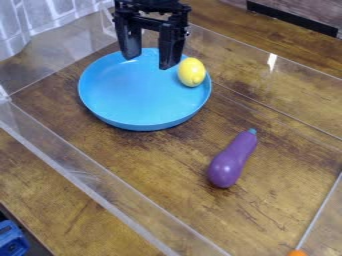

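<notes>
A black gripper (150, 52) hangs over the back of a round blue plate (140, 100), its two fingers spread wide apart with nothing seen between them. A yellow egg-shaped object (193, 72) sits on the right part of the plate, just right of the gripper's right finger. A purple eggplant-like object (231, 160) lies on the wooden table to the lower right of the plate.
Clear plastic edging runs along the left of the wooden table (134, 180). A blue object (10, 240) is at the lower left corner and a small orange tip (297, 252) at the bottom right. The table's middle and right are largely clear.
</notes>
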